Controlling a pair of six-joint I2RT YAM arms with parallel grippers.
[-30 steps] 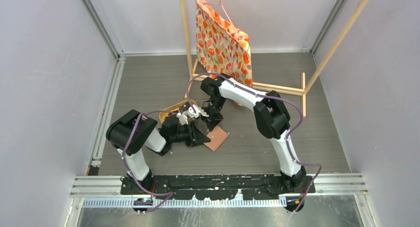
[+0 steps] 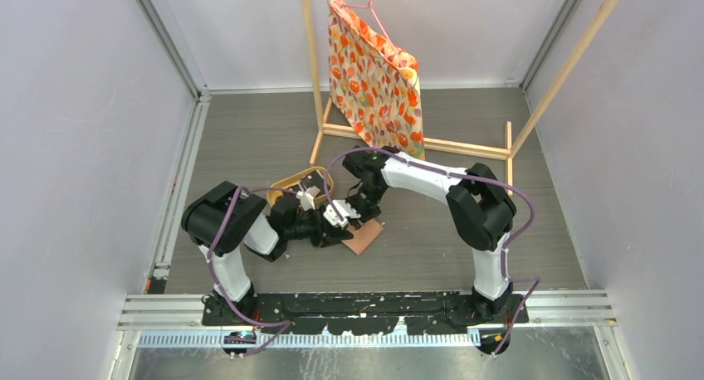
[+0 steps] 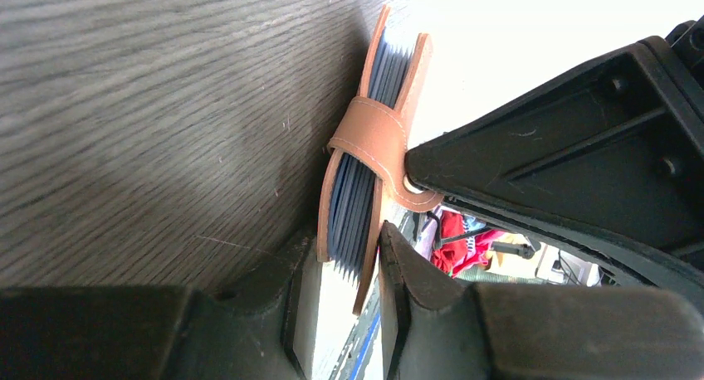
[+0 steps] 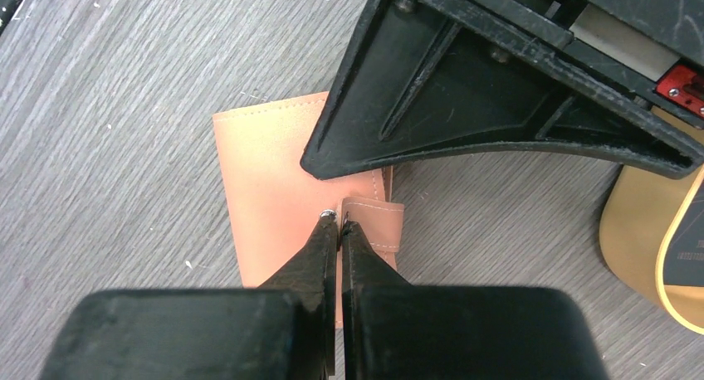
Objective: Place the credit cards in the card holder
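A tan leather card holder (image 2: 363, 238) is held just above the grey floor between my left gripper's fingers. In the left wrist view its dark sleeves show edge-on inside the strapped cover (image 3: 365, 131), and my left gripper is shut on the holder's near end. In the right wrist view my right gripper is shut at the snap strap (image 4: 378, 222) on the holder's side, with the black body of the other gripper above it.
A yellow tray (image 2: 281, 184) with dark cards sits just behind the left gripper. An orange patterned cloth (image 2: 369, 73) hangs on a wooden frame (image 2: 465, 148) at the back. The floor at front and far right is clear.
The right arm has moved down and toward the front, bringing its gripper onto the card holder. The left arm has barely moved.
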